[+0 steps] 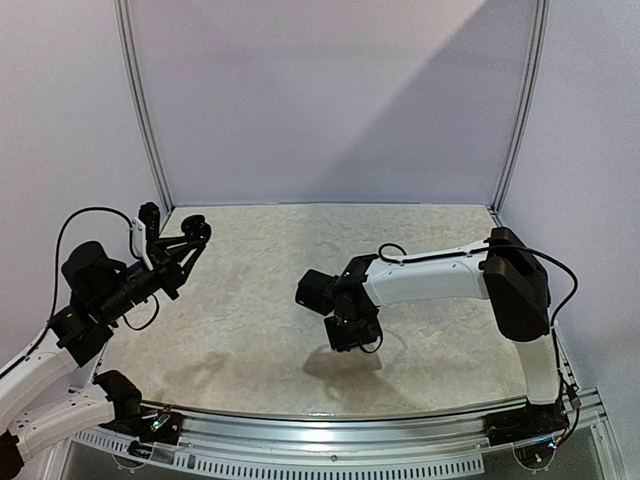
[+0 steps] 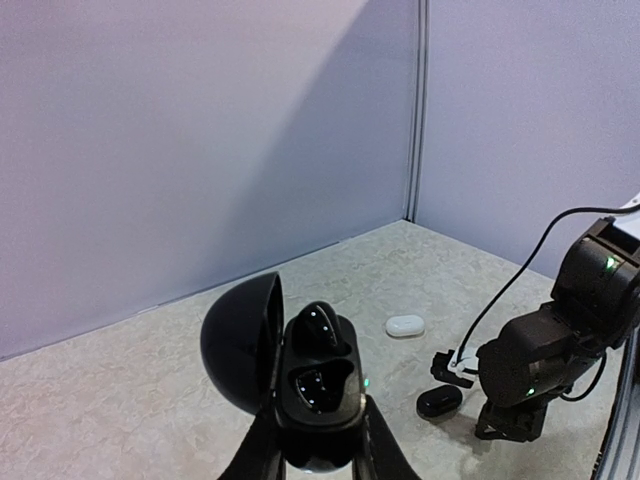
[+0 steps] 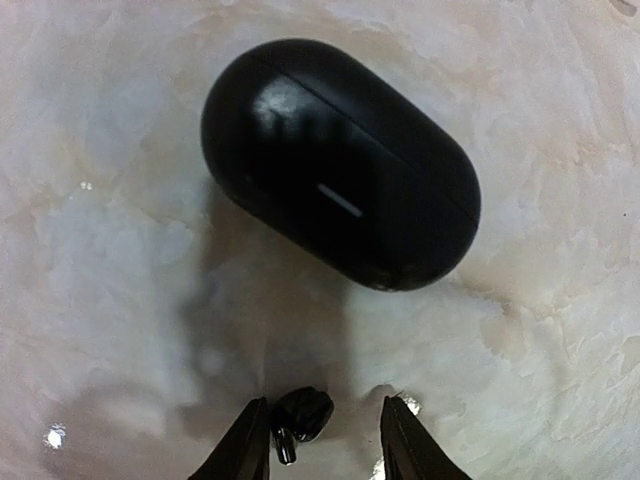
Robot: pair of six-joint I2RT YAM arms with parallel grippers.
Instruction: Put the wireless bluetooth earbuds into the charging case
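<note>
My left gripper is shut on an open black charging case, held raised at the left with its lid upright and its cavities showing. On the table below my right gripper lies a small black earbud, between or just beyond the open fingertips, near the left one. Further up in the right wrist view lies a closed black oval case. In the top view the right arm hides both small items.
A white case lies on the table behind the black one. The table's left and back areas are clear; walls enclose it.
</note>
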